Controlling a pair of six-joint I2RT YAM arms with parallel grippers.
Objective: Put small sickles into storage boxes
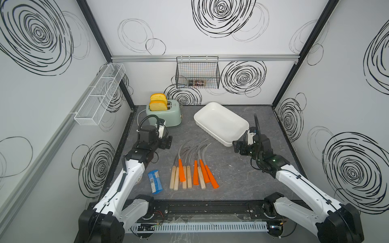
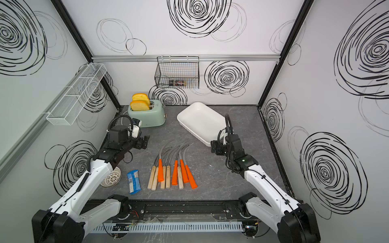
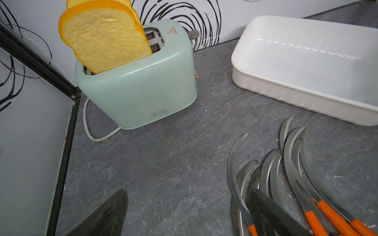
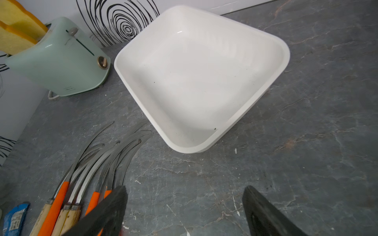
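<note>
Several small sickles (image 1: 201,171) lie side by side at the front middle of the table, their curved blades pointing toward the back. Some handles are orange (image 2: 190,178), others pale wood (image 2: 155,179). Behind them sits an empty white storage box (image 4: 204,70). To the left of the sickles, above the table, my left gripper stands open with nothing between its fingers. My right gripper is apart from the sickles, over bare table at the box's front right corner; its fingers are spread and empty.
A green toaster (image 3: 141,78) with two yellow bread slices stands at the back left. A blue packet (image 1: 155,181) lies left of the handles. A black wire basket (image 1: 197,73) hangs on the back wall. Clear table lies right of the sickles.
</note>
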